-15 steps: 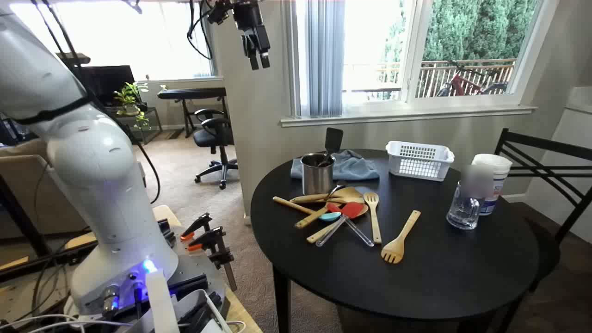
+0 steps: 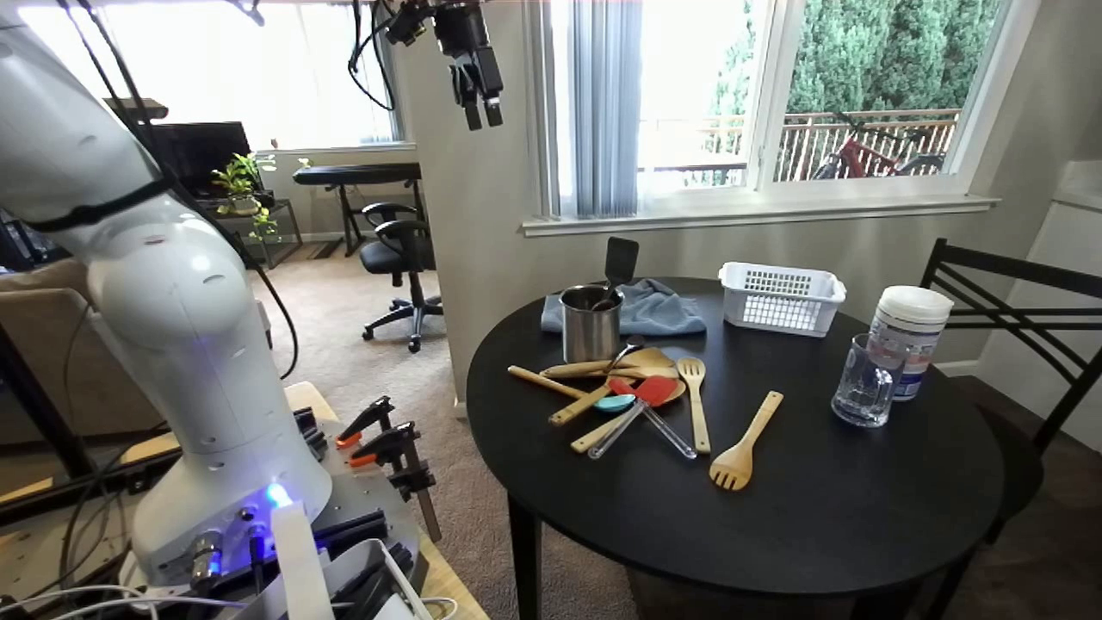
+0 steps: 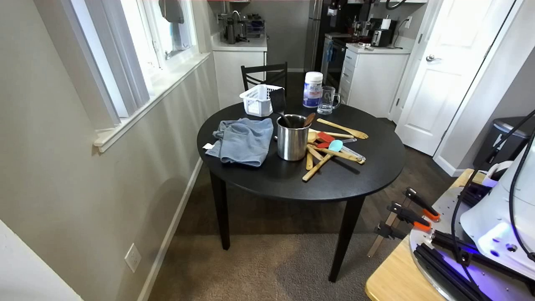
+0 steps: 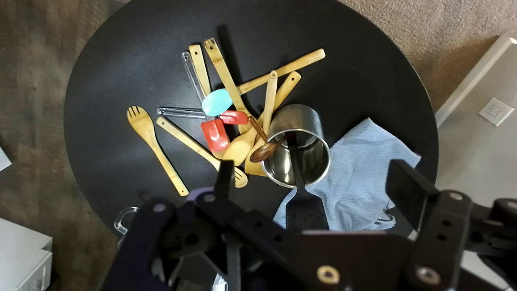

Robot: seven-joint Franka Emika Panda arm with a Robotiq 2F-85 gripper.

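High above the table, my gripper [image 2: 483, 115] hangs open and empty; in the wrist view its two dark fingers stand wide apart. Below it, a steel pot [image 4: 296, 160] stands upright on the black round table with a black spatula [image 4: 305, 206] leaning in it. A dark wooden spoon [image 4: 264, 151] lies over the pot's rim. Beside the pot is a pile of wooden utensils, with red spatulas [image 4: 215, 135] and a turquoise spoon [image 4: 217, 102] among them. A wooden fork [image 2: 746, 444] lies apart from the pile.
A blue-grey cloth [image 3: 245, 140] lies beside the pot. A white basket [image 2: 782, 298], a glass mug [image 2: 863, 387] and a white-lidded canister [image 3: 313, 90] stand farther along the table [image 2: 816, 517]. The table's front part is clear.
No movement shows in the arm, gripper or objects.
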